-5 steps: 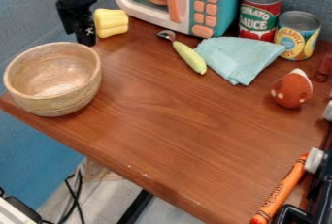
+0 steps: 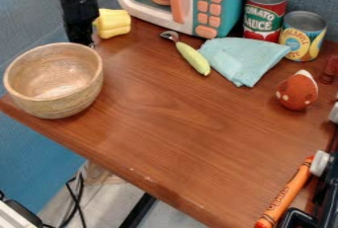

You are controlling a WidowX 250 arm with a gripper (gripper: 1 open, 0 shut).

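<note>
My black gripper (image 2: pixel 82 33) hangs at the upper left of the table, above and behind the wooden bowl (image 2: pixel 53 92), beside a yellow object (image 2: pixel 113 23) that resembles a piece of corn or a sponge. Whether the fingers are open or shut, or touch the yellow object, is hard to tell.
A toy microwave (image 2: pixel 185 0), tomato sauce can (image 2: pixel 263 15) and second can (image 2: pixel 302 37) stand at the back. A spoon (image 2: pixel 169 37), yellow vegetable (image 2: pixel 195 57), blue cloth (image 2: pixel 243 61), red toy (image 2: pixel 295 91) and crayon (image 2: pixel 290 194) lie around. The centre is clear.
The gripper shifts slightly about the same spot behind the bowl; the objects on the table look unmoved.
</note>
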